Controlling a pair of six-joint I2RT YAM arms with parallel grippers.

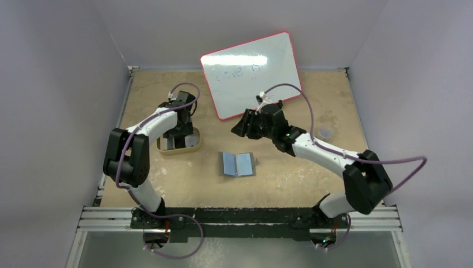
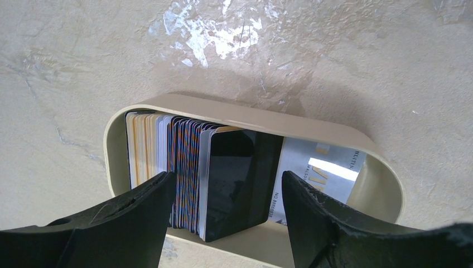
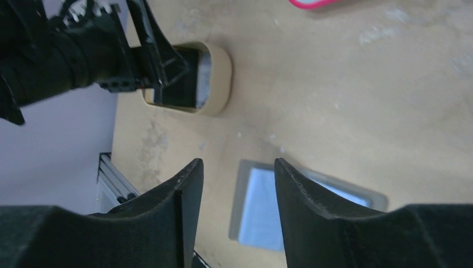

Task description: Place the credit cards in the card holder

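Several credit cards, among them a black card point(image 2: 237, 178), stand packed in a beige box point(image 2: 268, 114); a silver card point(image 2: 321, 178) lies at the box's right end. Above the box, my left gripper is open, one finger over the striped stack and the other over the silver card, nothing held between them. The card holder point(image 1: 237, 164) lies spread open on the table's middle, with pale blue sleeves. My right gripper hangs above and beyond the holder, fingers parted with an empty gap.
A whiteboard point(image 1: 251, 70) with a pink-red frame leans at the back. A small clear round item point(image 1: 324, 133) sits on the right side of the table. Bare table lies between the box and the holder.
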